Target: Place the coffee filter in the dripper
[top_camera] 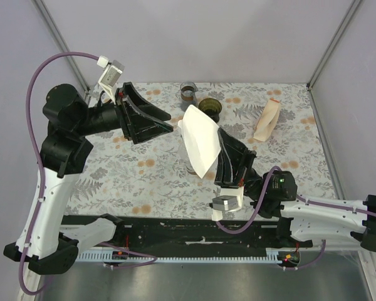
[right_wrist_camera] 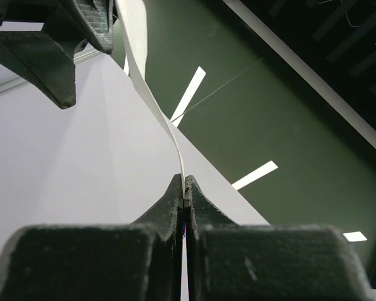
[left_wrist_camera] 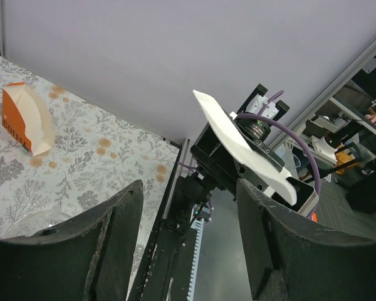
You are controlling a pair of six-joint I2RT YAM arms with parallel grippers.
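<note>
My right gripper (top_camera: 229,160) is shut on a white paper filter (top_camera: 199,139), raised over the table's middle and front. In the right wrist view the paper's thin edge runs between the closed fingertips. My left gripper (top_camera: 151,119) stands open to the upper left of it, seen also at the bottom of the left wrist view. The olive dripper (top_camera: 210,106) is at the back, partly behind the filter. A clear vessel (left_wrist_camera: 37,222) shows low in the left wrist view and is mostly covered by the filter from above.
A small glass cup (top_camera: 188,91) stands at the back beside the dripper. An orange and kraft filter pack (top_camera: 267,119) lies at the back right. The table (top_camera: 122,182) is clear at left; walls border it.
</note>
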